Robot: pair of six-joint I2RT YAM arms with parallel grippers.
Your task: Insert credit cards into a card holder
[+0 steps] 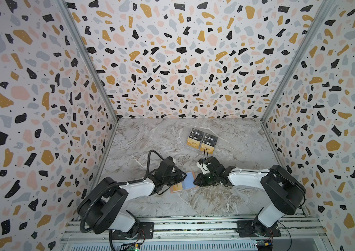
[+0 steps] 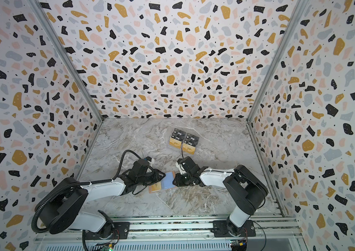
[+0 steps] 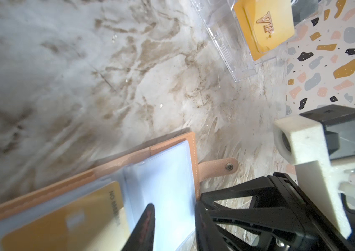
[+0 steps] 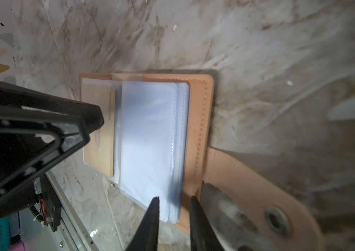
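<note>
A tan leather card holder (image 3: 139, 158) lies open on the table between both arms. Its clear sleeve (image 3: 160, 179) on the right side looks bluish and shows no card; a gold card (image 3: 72, 221) sits in the sleeve to the left. My left gripper is over the bluish sleeve, fingers apart, with no card between them. In the right wrist view, my right gripper has its fingers apart at the holder's right edge, where layered sleeve edges (image 4: 178, 167) show. Whether any layer lies between those fingers is unclear.
Two clear trays hold black and gold VIP cards (image 1: 195, 138) (image 1: 208, 142) behind the holder. The holder's snap strap (image 4: 265, 200) sticks out to the right. Bare marble table (image 1: 144, 138) surrounds these things.
</note>
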